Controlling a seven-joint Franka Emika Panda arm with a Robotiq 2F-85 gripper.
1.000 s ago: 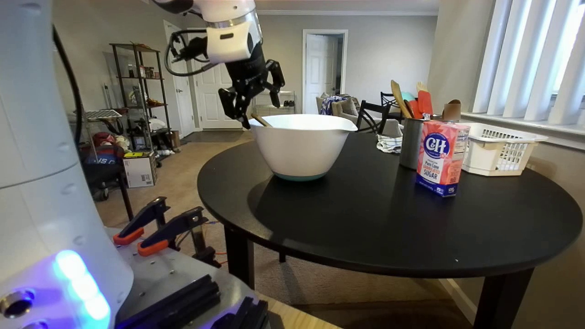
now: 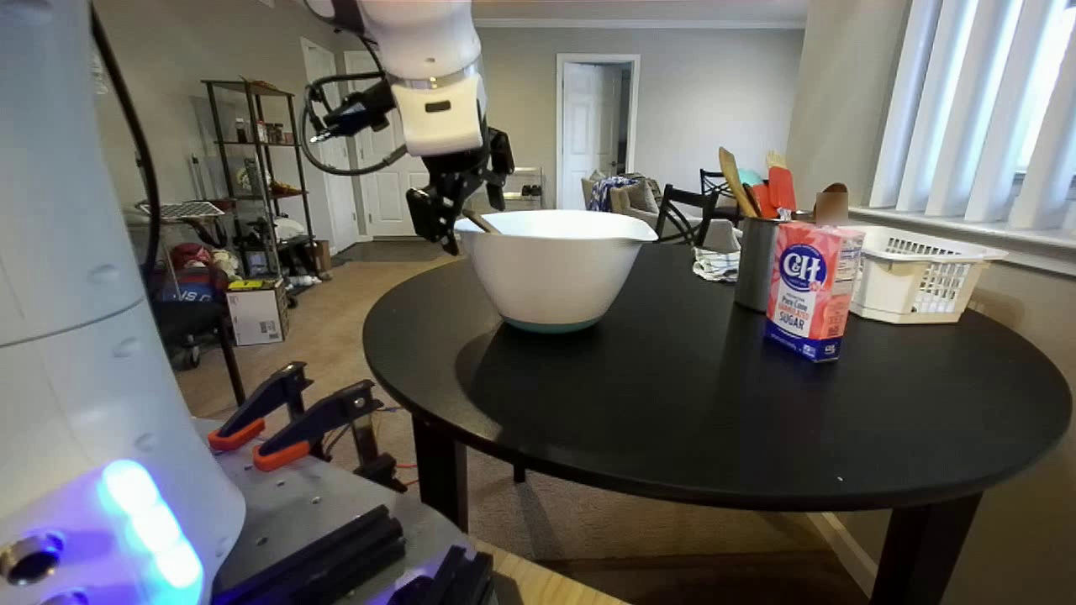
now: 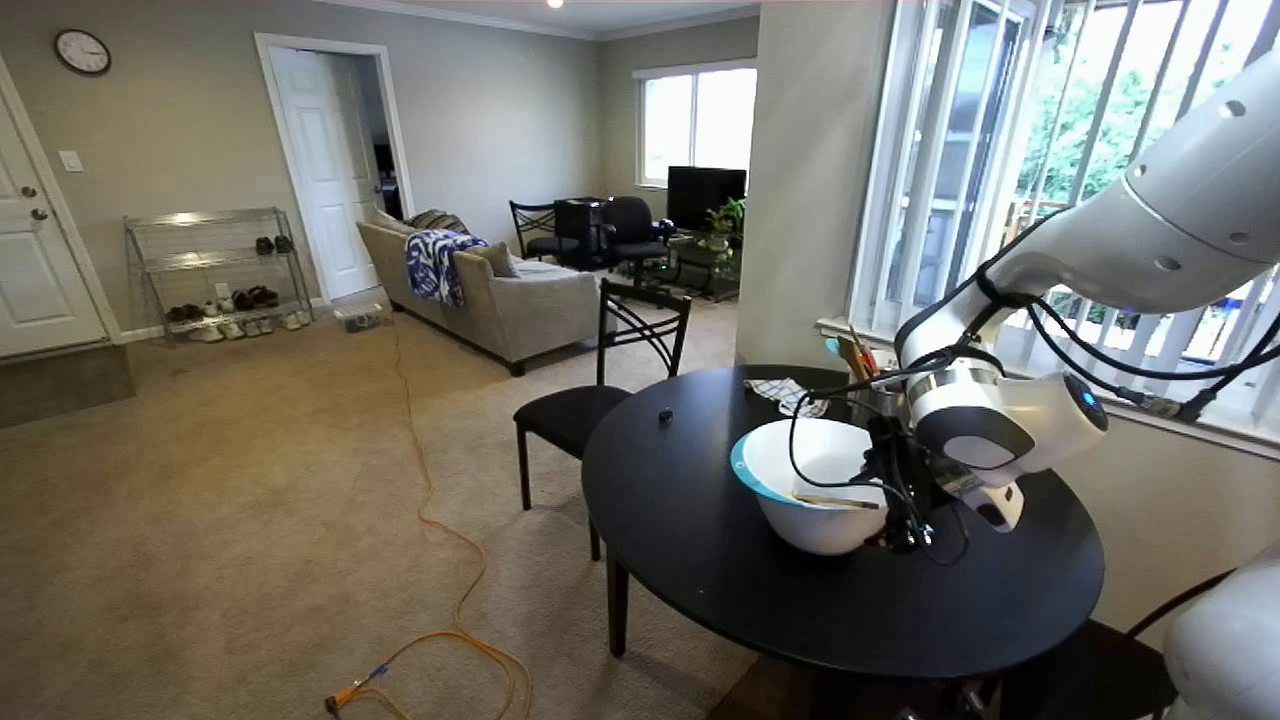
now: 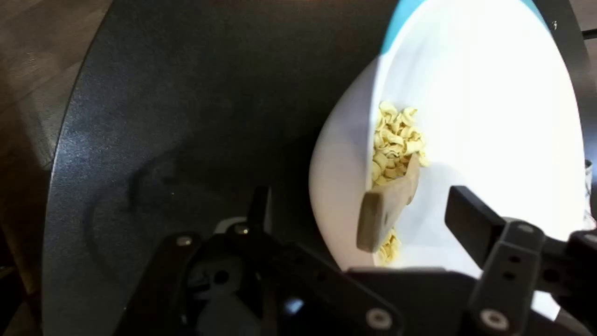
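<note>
A white mixing bowl (image 2: 560,267) with a teal base stands on the black round table. The wooden handle (image 4: 392,199) of a utensil leans on the bowl's rim, its end sticking out over the edge. Below it, pale curly pasta (image 4: 394,137) lies inside the bowl. My gripper is open around the handle's end, touching neither side of it. One finger (image 4: 260,210) is outside the bowl over the table, and the other finger (image 4: 475,224) is over the bowl's interior. The utensil's lower end is hidden in the wrist view.
On the table (image 2: 656,413) are a pink sugar carton (image 2: 807,287), a metal utensil holder (image 2: 754,264), a white basket (image 2: 918,272) and a folded cloth (image 2: 716,264). The table's front half is bare. A chair (image 3: 588,408) stands at its far side.
My gripper has come down a little and tilted, bringing its fingers lower around the handle's end. Bowl and utensil have not visibly moved.
</note>
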